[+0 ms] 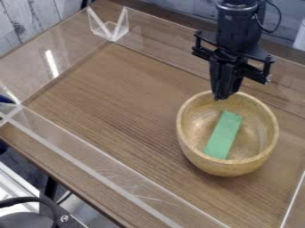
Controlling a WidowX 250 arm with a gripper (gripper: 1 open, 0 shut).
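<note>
A black robot arm reaches down from the top right, its gripper point(224, 92) hanging over the back rim of a round tan bowl point(263, 142). The gripper's narrow tips are shut, with nothing visible between them. Inside the bowl lies a green rectangular block point(223, 134), tilted slightly along the bowl's length, apart from the gripper.
A clear plastic container point(109, 25) stands at the back left. The wooden table point(95, 107) is bare across the middle and left. A black object with cables point(24, 214) is at the lower left, beyond the table's edge.
</note>
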